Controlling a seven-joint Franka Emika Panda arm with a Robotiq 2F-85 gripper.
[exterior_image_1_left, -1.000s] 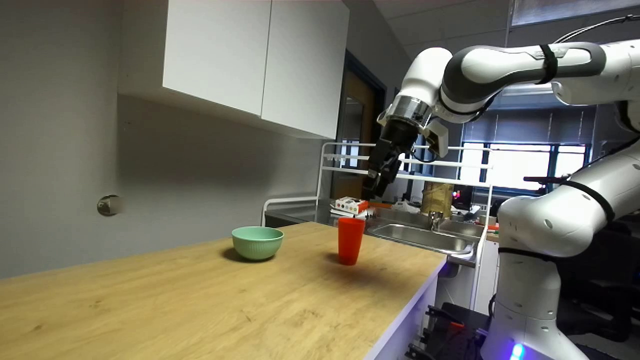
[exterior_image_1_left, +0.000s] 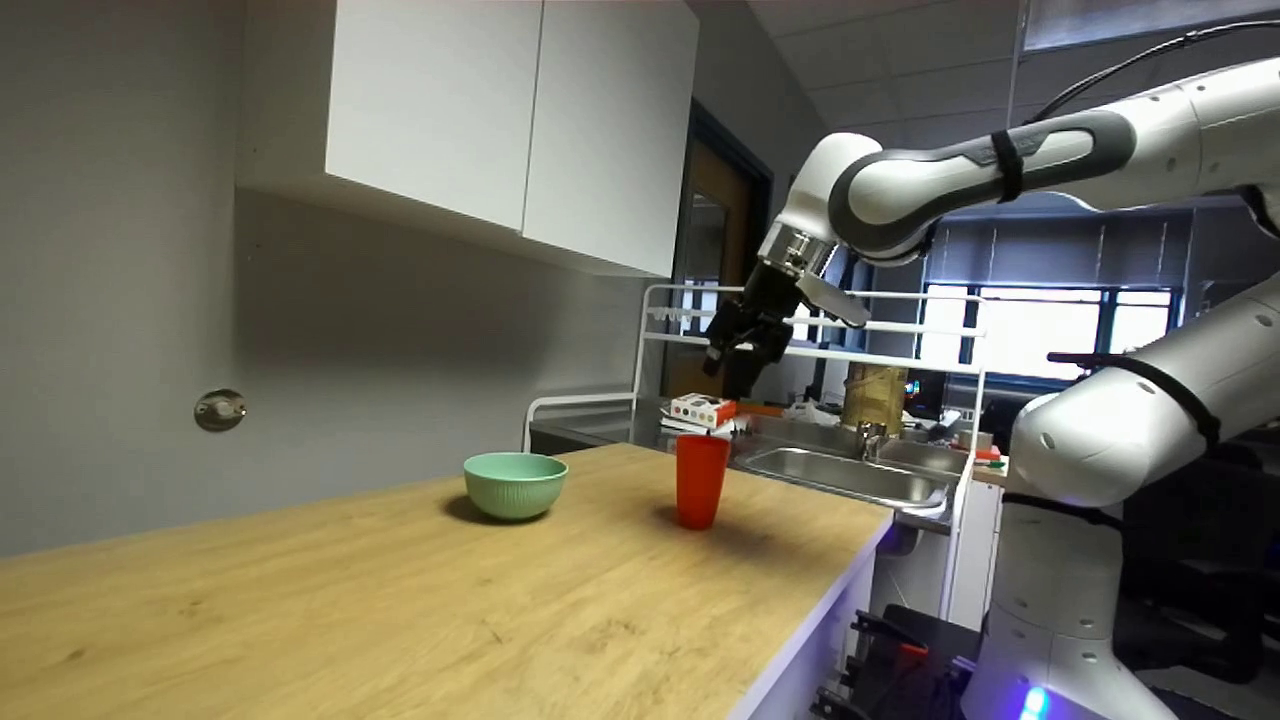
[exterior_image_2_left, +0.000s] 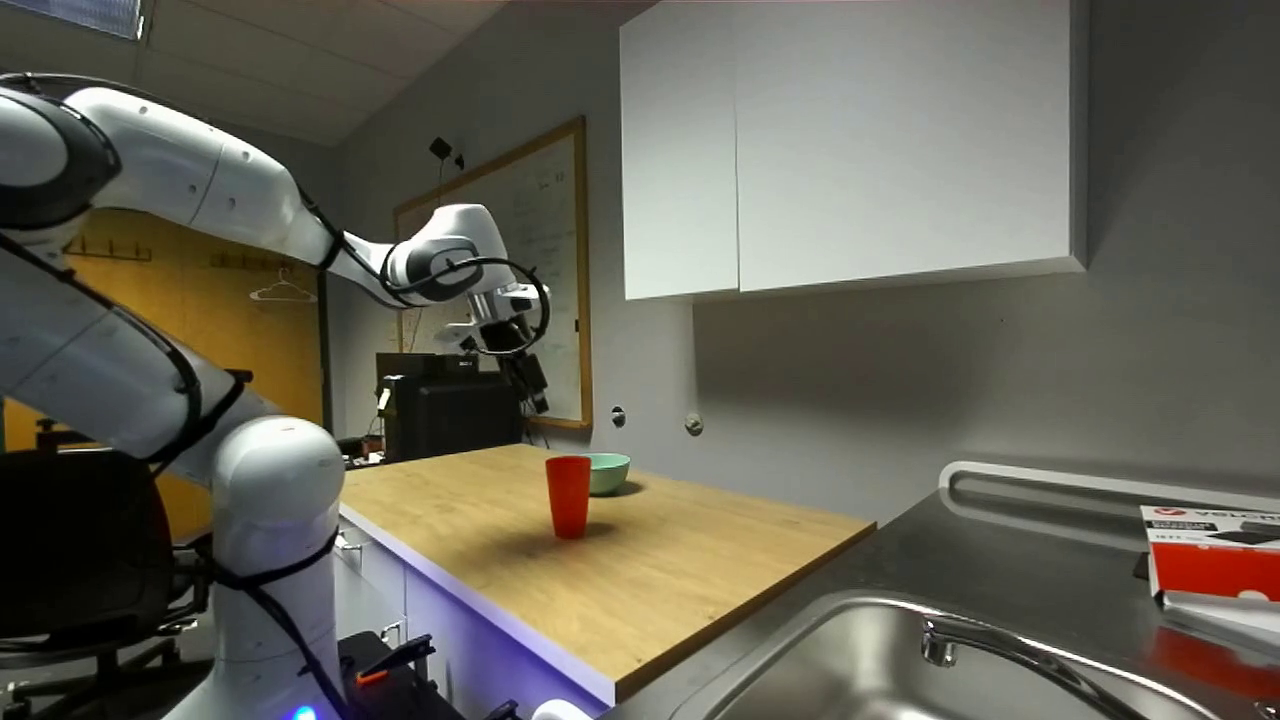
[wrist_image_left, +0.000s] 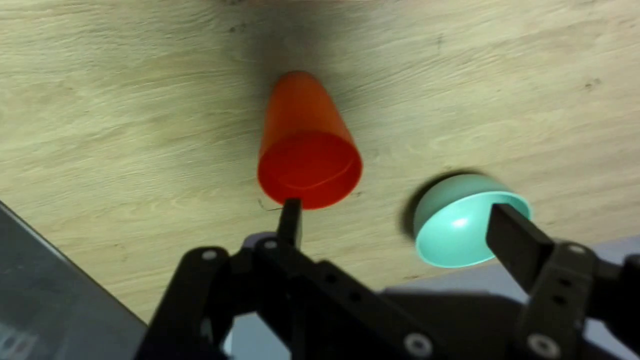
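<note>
A red cup (exterior_image_1_left: 699, 482) stands upright on the wooden tabletop, its mouth facing up. To its left in the first exterior view is a light green bowl (exterior_image_1_left: 515, 486), and in the second exterior view the cup (exterior_image_2_left: 569, 498) partly covers that bowl (exterior_image_2_left: 611, 472). My gripper (exterior_image_1_left: 726, 360) hangs in the air above the table, clear of both objects. In the wrist view the gripper is open, its fingers wide apart with nothing held. One fingertip overlaps the near rim of the cup (wrist_image_left: 309, 165) in the picture; the other overlaps the bowl (wrist_image_left: 459, 231).
Beyond the table's end is a metal sink (exterior_image_1_left: 840, 475) with a white rack (exterior_image_1_left: 822, 353) above it. A white wall cabinet (exterior_image_1_left: 432, 114) overhangs the back of the table. The long wooden tabletop (exterior_image_1_left: 360, 600) is otherwise bare.
The arm has shifted left in the first exterior view and its wrist has turned. The cup and bowl have stayed where they were.
</note>
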